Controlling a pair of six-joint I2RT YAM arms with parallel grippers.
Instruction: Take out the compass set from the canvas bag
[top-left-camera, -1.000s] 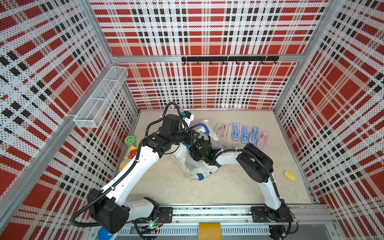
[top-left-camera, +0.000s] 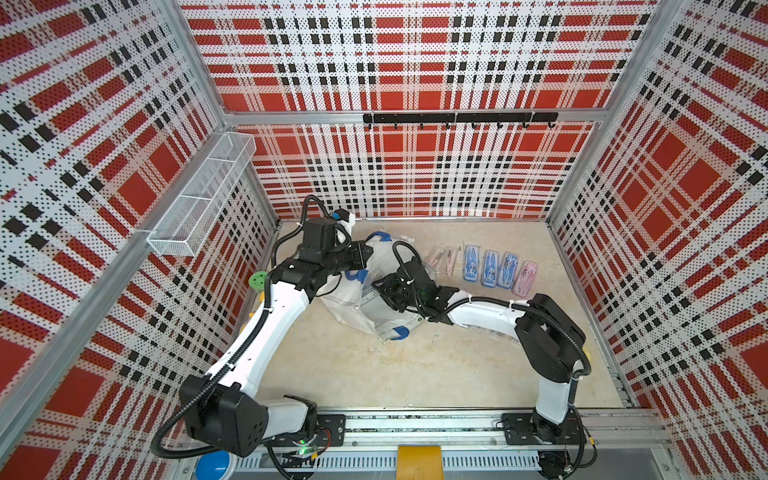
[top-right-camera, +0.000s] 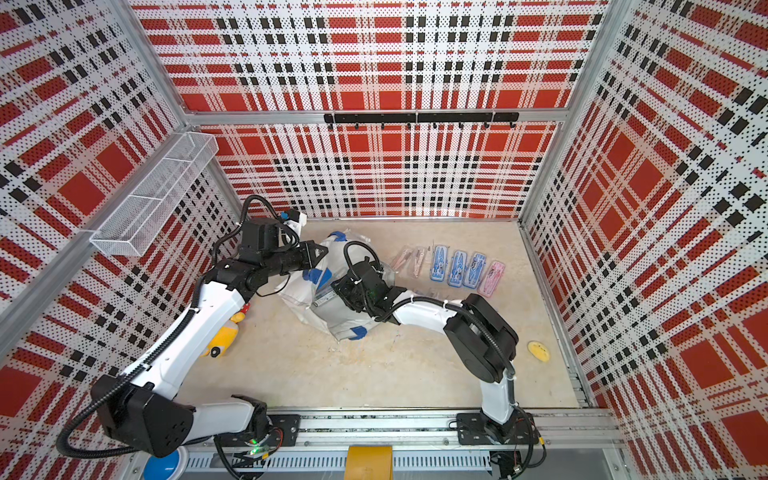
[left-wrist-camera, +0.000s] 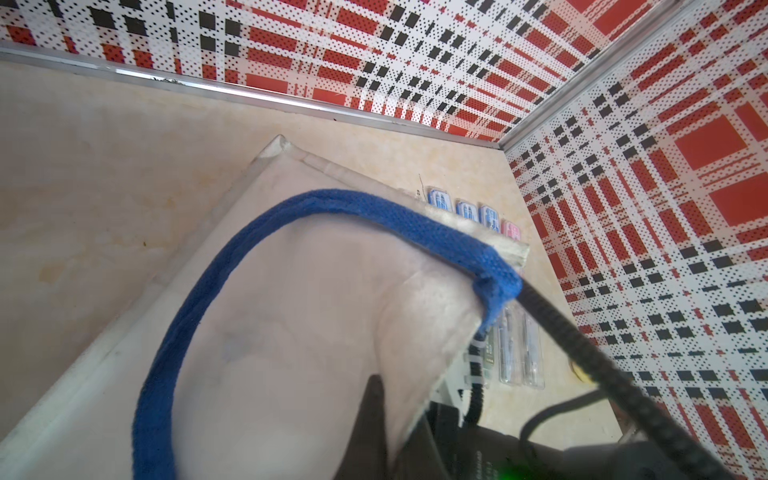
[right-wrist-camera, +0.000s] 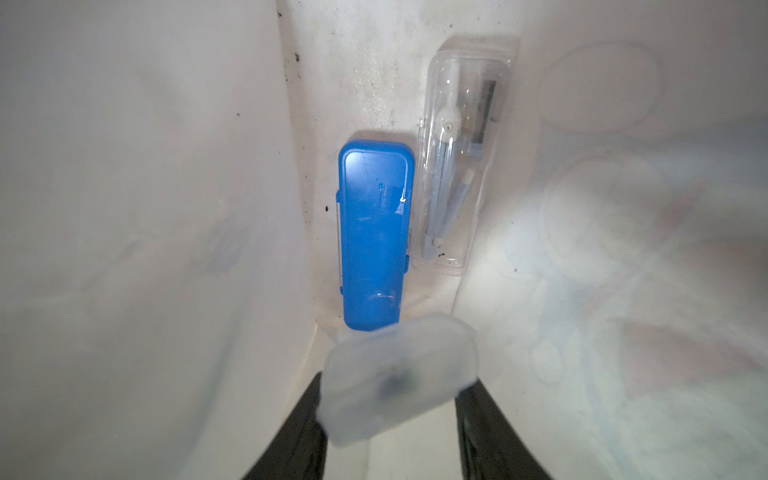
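The canvas bag (top-left-camera: 352, 308) lies open, tilted, with blue handles. My left gripper is shut on its thin white fabric edge beside a blue handle. My right gripper points into the bag; a blurred translucent piece (right-wrist-camera: 397, 368) lies across its fingertips, hiding whether it is held. Inside, in the right wrist view, lie a blue case (right-wrist-camera: 373, 240) and a clear compass-set case (right-wrist-camera: 460, 160), side by side.
Several blue and pink cases (top-left-camera: 489, 268) lie right of the bag. A yellow object (top-right-camera: 537, 350) is at the right, toys (top-right-camera: 222, 340) at the left. A wire basket (top-left-camera: 200, 200) hangs left. The front table is clear.
My left gripper has moved left and toward the back, and the bag has shifted left with it. The right arm has risen and its elbow has moved right.
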